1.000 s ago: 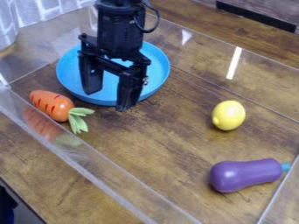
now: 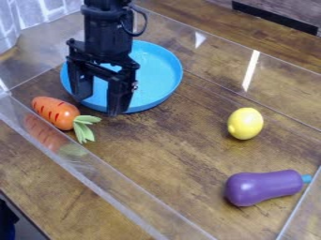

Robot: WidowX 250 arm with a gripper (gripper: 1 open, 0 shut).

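Observation:
My black gripper [image 2: 103,82] hangs open over the left part of a blue bowl [image 2: 158,75], its fingers low in front of the bowl's middle and hiding part of it. A toy carrot [image 2: 54,112] with green leaves lies just below and left of the gripper, apart from it as far as I can tell. A yellow lemon [image 2: 246,123] lies on the right, and a purple eggplant [image 2: 261,188] at the lower right.
The wooden table [image 2: 163,178] is clear in its middle and front. Transparent edges or walls run along the left and right of the work area.
My gripper has moved left toward the carrot over the last second. The bowl, carrot, lemon and eggplant look unmoved.

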